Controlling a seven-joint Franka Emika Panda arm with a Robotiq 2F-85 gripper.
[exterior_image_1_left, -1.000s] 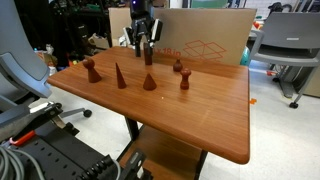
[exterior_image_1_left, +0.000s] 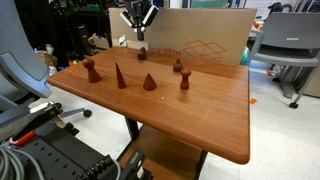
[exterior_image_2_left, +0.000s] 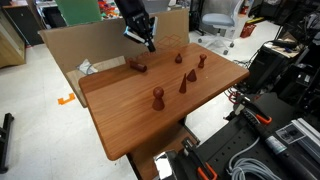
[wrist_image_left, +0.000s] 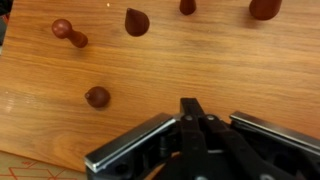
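Note:
My gripper (exterior_image_1_left: 139, 36) hangs above the back part of the wooden table (exterior_image_1_left: 215, 110), well clear of its surface. It is shut, and nothing shows between its fingers in the wrist view (wrist_image_left: 195, 106). A dark brown piece (exterior_image_2_left: 137, 65) lies at the table's back edge, below and near the gripper; the wrist view does not show it clearly. Other brown pieces stand apart from it: a knobbed one (exterior_image_1_left: 92, 71), a slim cone (exterior_image_1_left: 119, 77), a wider cone (exterior_image_1_left: 149, 82), another knobbed piece (exterior_image_1_left: 184, 80) and a small round one (exterior_image_1_left: 178, 66).
A cardboard sheet (exterior_image_1_left: 215, 38) stands upright along the table's back edge, close behind the gripper. The right part of the table is bare. A grey chair (exterior_image_1_left: 287, 42) stands beyond it.
Over the last second my gripper has risen from low over the table and shifted slightly back and left. The standing pieces keep their places.

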